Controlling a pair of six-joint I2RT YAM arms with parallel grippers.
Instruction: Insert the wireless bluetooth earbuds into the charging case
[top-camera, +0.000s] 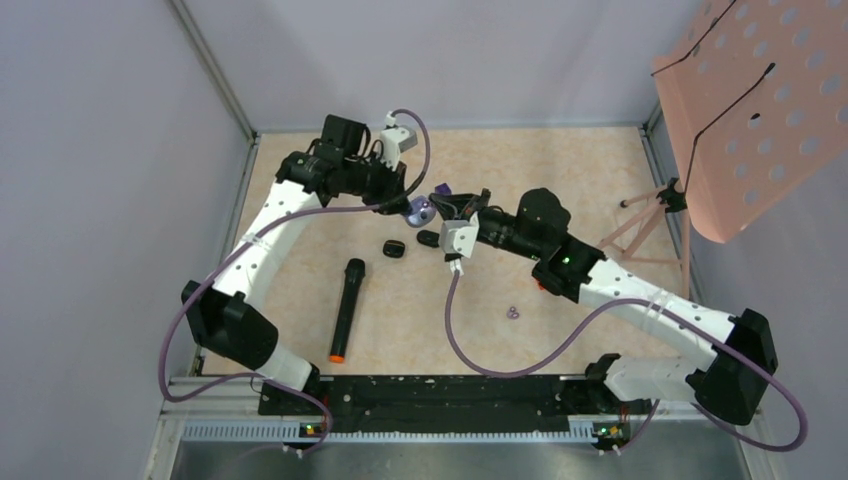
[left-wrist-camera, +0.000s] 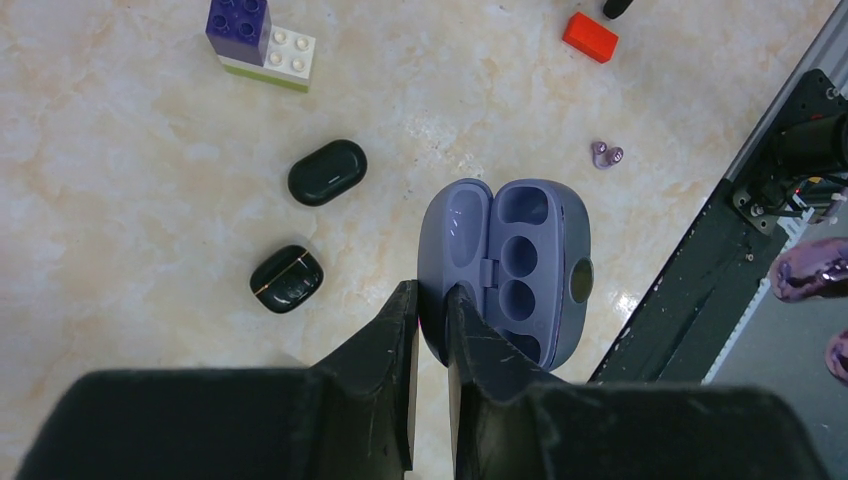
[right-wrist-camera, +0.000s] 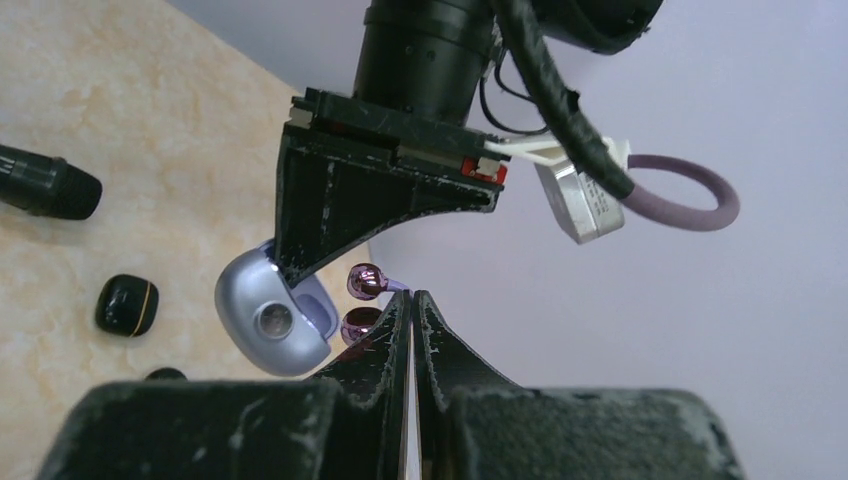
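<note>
The open silver-lilac charging case (left-wrist-camera: 545, 235) is held by one half, with my left gripper shut on it; its several round and oval hollows look empty. A shiny purple clip-shaped earbud (right-wrist-camera: 366, 281) with two bulbs is at the tips of my right gripper, which is shut on its thin bridge. In the right wrist view this earbud appears beside the case, apart from it as far as I can tell. It also shows close up as the purple earbud (left-wrist-camera: 810, 268) at the right edge of the left wrist view. A second purple earbud (top-camera: 513, 313) lies on the table.
Below the grippers lie a black oval case (left-wrist-camera: 328, 172) and a black gold-lined case (left-wrist-camera: 287, 279). A microphone (top-camera: 347, 310) lies at the left, a red block (left-wrist-camera: 590, 37) at the right. Purple and white bricks (left-wrist-camera: 262, 45) stand farther back. The front middle of the table is where the second purple earbud lies, a little right of centre.
</note>
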